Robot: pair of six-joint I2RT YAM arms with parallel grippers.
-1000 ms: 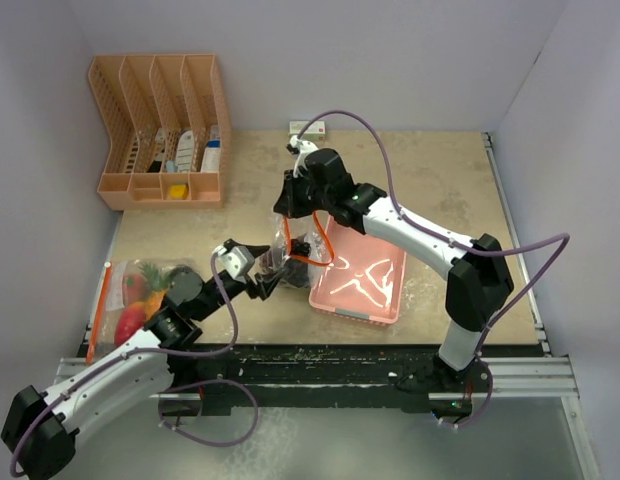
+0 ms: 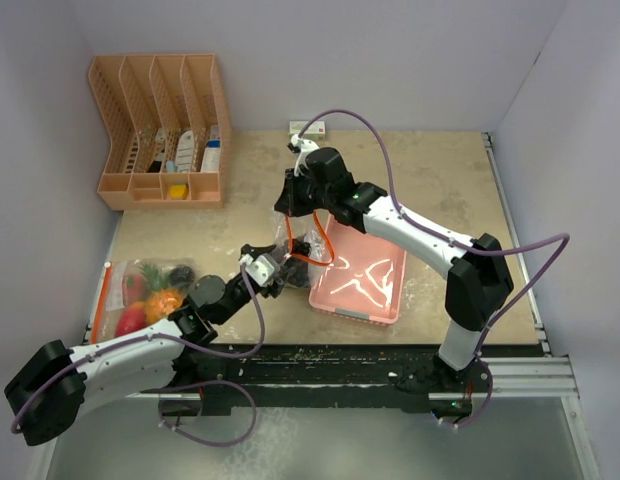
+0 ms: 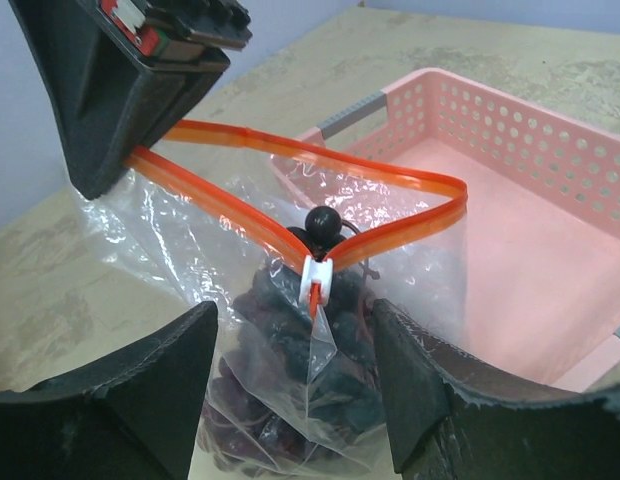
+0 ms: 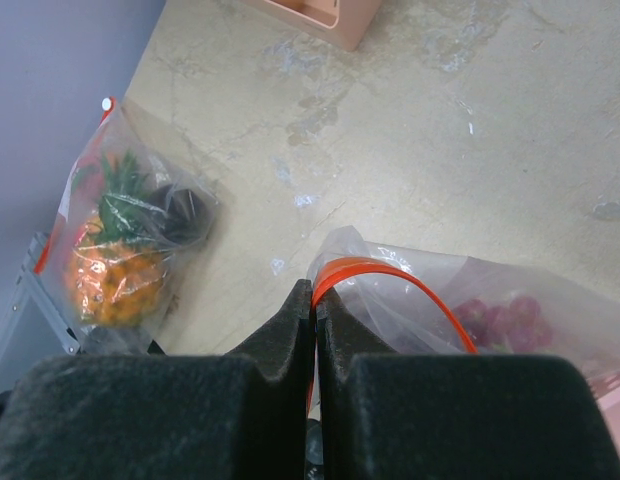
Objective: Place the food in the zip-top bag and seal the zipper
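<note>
A clear zip-top bag (image 3: pixel 250 400) holding dark grapes (image 3: pixel 290 340) stands upright beside the pink basket, its orange-edged mouth (image 3: pixel 410 225) gaping. My right gripper is shut on the bag's rim, holding it up. My left gripper is part open around the front corner, where the white zipper slider (image 3: pixel 315 282) sits above and between its fingers, with nothing clearly clamped. A second bag (image 4: pixel 130 240) with pineapple and other food lies at the table's left.
The pink basket (image 2: pixel 355 300) is empty, right of the held bag. A peach organiser (image 2: pixel 160 80) with small items stands at the back left. The table's right side is clear.
My left gripper has moved up and right, turning toward the zipper corner of the bag. The right arm and the bag it holds look unchanged.
</note>
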